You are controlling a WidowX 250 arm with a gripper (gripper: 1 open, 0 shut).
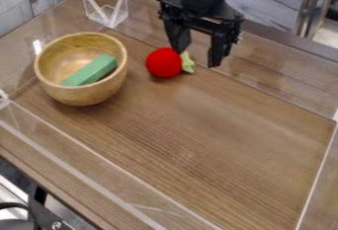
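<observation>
My gripper [197, 32] hangs at the top centre, black, its fingers pointing down over the table; whether they are apart or closed is hard to make out. Just below it a red round object [164, 62] lies on the wood, with a small pale green item [188, 64] at its right. To the left, a tan bowl [57, 68] holds a green block [90, 70].
The wooden table [218, 150] is clear across the middle, front and right. A clear plastic stand [103, 10] sits at the back left. Dark cables show at the lower left corner, and a clear rim runs along the table's edges.
</observation>
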